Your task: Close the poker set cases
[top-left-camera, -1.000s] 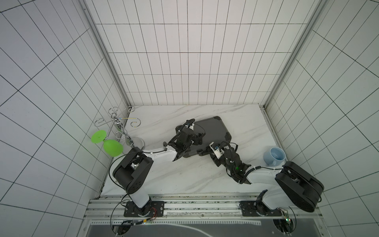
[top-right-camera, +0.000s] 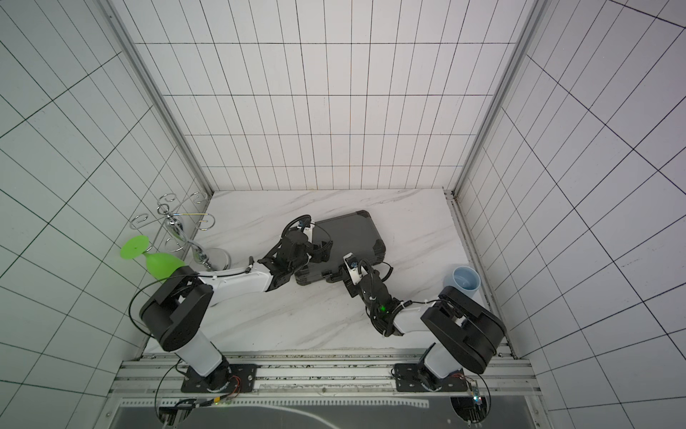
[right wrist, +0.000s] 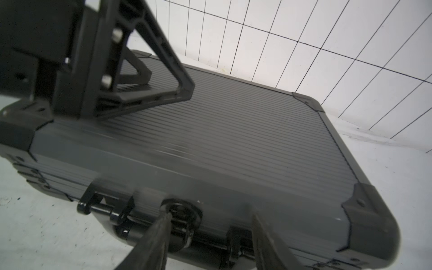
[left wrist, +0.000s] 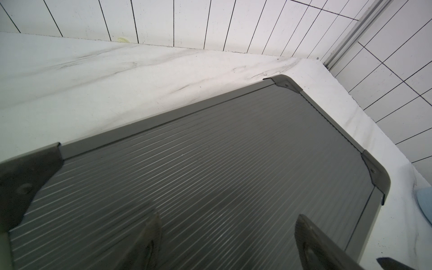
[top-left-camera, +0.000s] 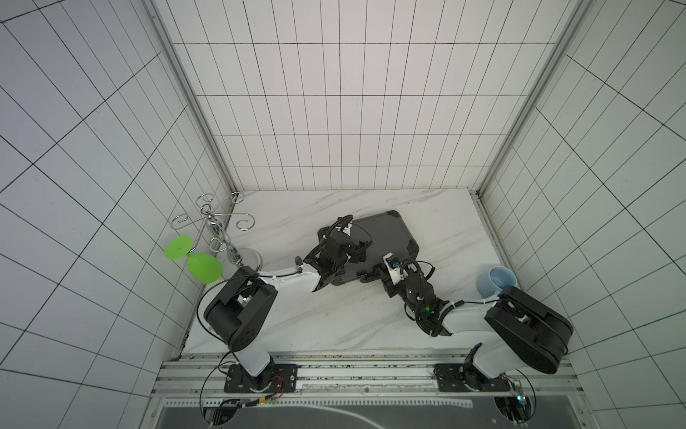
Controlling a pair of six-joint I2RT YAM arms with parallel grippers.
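Observation:
A dark grey ribbed poker case (top-left-camera: pixel 386 228) lies on the white marble table with its lid down. My left gripper is over the lid, fingers apart, nothing between them. At the case's front edge, my right gripper has its fingers apart beside the centre lock (right wrist: pixel 180 207); the handle's two mounts flank it. Part of the left gripper's body reaches over the lid in the right wrist view.
A chrome rack (top-left-camera: pixel 210 214) with a green wine glass stands at left, near my left arm. A light blue mug (top-right-camera: pixel 464 279) stands at right by my right arm. The back of the table is clear.
My right arm and gripper have shifted slightly at the case's front edge, the elbow moving left. The left arm and case look unchanged.

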